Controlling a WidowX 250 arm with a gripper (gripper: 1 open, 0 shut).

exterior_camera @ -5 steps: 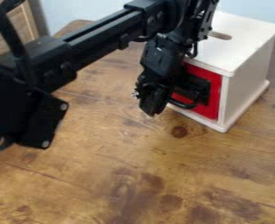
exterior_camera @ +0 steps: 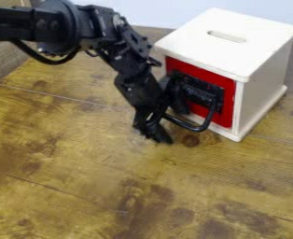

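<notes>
A white wooden box (exterior_camera: pixel 260 56) with a slot in its top stands at the back right, its red front panel (exterior_camera: pixel 223 122) facing left and carrying a black metal fixture (exterior_camera: pixel 198 93) with a looped bar. My gripper (exterior_camera: pixel 161 120) hangs low just left of that panel, close beside the black fixture, its fingers angled down toward the wooden surface. It appears open; whether it touches the fixture is hard to tell.
The wooden surface (exterior_camera: pixel 99 187) is clear across the front and left. A white wall (exterior_camera: pixel 161 9) runs behind the box, and wooden panelling shows at the top left.
The arm has drawn up and back toward the top left, clearing much of the view. The gripper has moved down and a little left beside the red panel, its pose changed.
</notes>
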